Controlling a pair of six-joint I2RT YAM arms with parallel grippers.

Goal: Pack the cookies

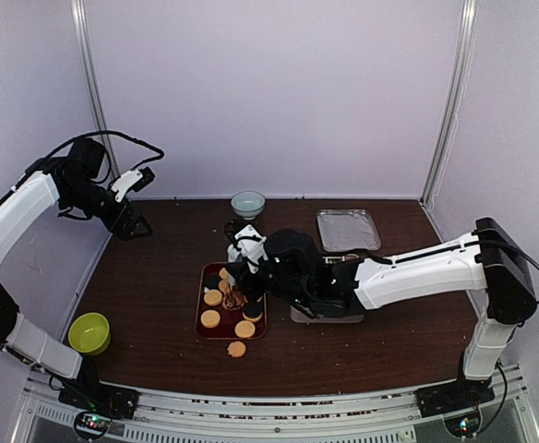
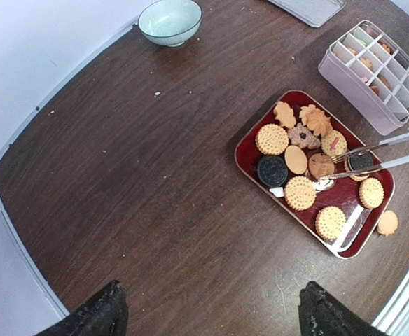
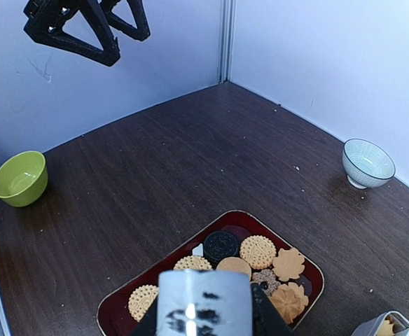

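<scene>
A red tray (image 1: 202,323) holds assorted cookies, among them a dark sandwich cookie (image 2: 272,170) and a round biscuit (image 3: 257,250). My right gripper (image 1: 236,268) is over the tray, shut on metal tongs, whose tips rest at a brown round cookie (image 2: 321,165) in the left wrist view. Beside the tray stands a divided box (image 2: 351,84) partly filled with cookies, mostly behind the right arm in the top view. My left gripper (image 1: 133,223) hangs open above the table's left side with nothing between its fingers.
A green bowl (image 1: 89,334) stands front left, a pale blue bowl (image 1: 248,203) at the back, and an empty silver tray (image 1: 348,229) back right. One cookie (image 1: 236,349) lies loose in front of the red tray. The table's left middle is clear.
</scene>
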